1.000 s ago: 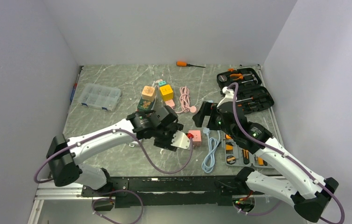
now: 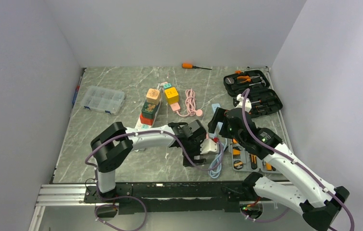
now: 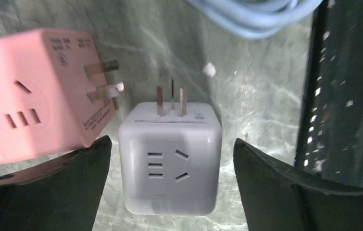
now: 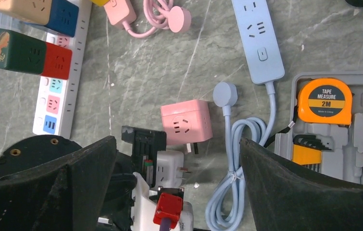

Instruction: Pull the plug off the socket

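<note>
A white cube plug lies on the table, loose, its metal prongs pointing up the left wrist view. My left gripper is open, one finger on each side of this plug, with gaps showing. Beside it lies a pink cube plug, also loose, close to the left finger. Over the table hangs my right gripper, open and empty. On the white power strip at the left of the right wrist view stand a red cube plug, a green one and a blue one.
A coiled blue cord with its blue strip lies right of the pink cube. Farther right is a grey tool case. A clear box sits at the back left; a screwdriver lies at the back.
My left arm has swung right and toward the front edge, away from the power strip. The right arm has shifted only slightly. The left hand now hides the pink cube from above.
</note>
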